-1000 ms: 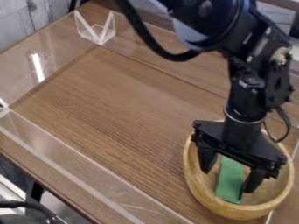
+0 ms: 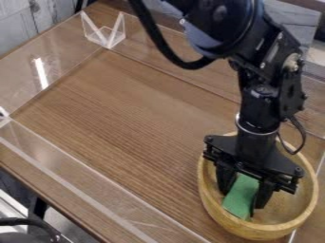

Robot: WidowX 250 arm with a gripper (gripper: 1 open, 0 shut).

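Note:
My black gripper (image 2: 252, 173) is down inside a yellow bowl (image 2: 291, 213) at the lower right, shut on a green block (image 2: 238, 202) that lies in the bowl. The block's upper part is partly hidden behind the fingers.
The wooden table (image 2: 108, 128) is mostly clear to the left and middle. A clear plastic holder (image 2: 105, 33) stands at the back left. The bowl sits close to the table's right side.
The fingers have drawn closer together over the green block, which they now grip. The bowl has stayed about where it was.

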